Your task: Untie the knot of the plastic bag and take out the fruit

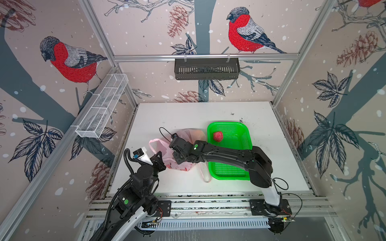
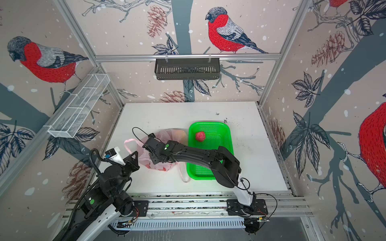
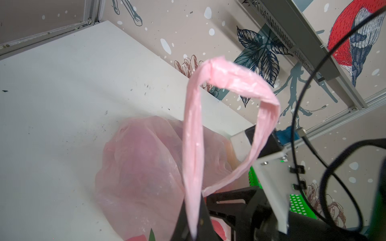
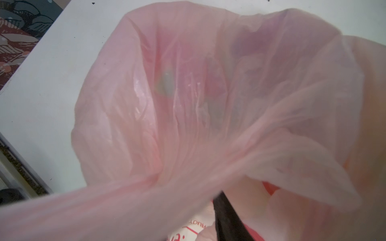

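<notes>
The pink translucent plastic bag [image 1: 189, 136] lies left of the green basket [image 1: 229, 172], with rounded shapes showing faintly through its film. My left gripper is shut on one of the bag's handles [image 3: 194, 136], which loops upward from the fingers. Over the bag reaches my right gripper [image 1: 177, 156]. From the right wrist camera, bag film [image 4: 132, 196] stretches across the fingers and a single dark finger [image 4: 229, 219] shows, so what is between them is hidden. One red fruit [image 1: 218, 136] rests in the basket's far left corner.
A second handle strap [image 1: 204, 172] hangs loose beside the basket. The right forearm [image 1: 229, 155] crosses above the basket. White table [image 1: 156, 114] is clear behind the bag and to the right of the basket.
</notes>
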